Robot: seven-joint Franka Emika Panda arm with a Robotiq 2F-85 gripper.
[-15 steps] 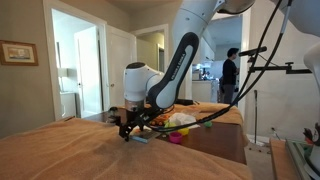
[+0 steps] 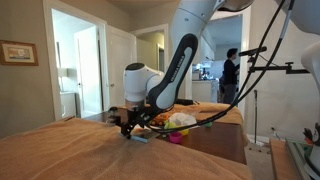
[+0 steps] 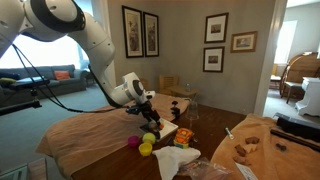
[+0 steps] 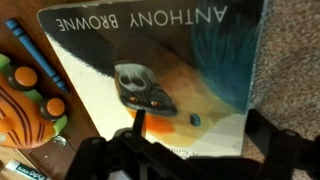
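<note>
A book with a gorilla face on its cover and the name Anthony Browne fills most of the wrist view. My gripper is open over it, with one finger above the cover and the other by the edge that borders the brown cloth. Nothing shows held between the fingers. From outside, the gripper is low, close above the cloth-covered part of the table. In the second exterior view the gripper stands beside a pale flat shape, probably the book. Whether the fingers touch the book I cannot tell.
An orange toy car, a blue crayon and a marker lie beside the book. Colored cups, among them a yellow one, are near the gripper. A white cloth lies in front. The brown cloth is mostly clear.
</note>
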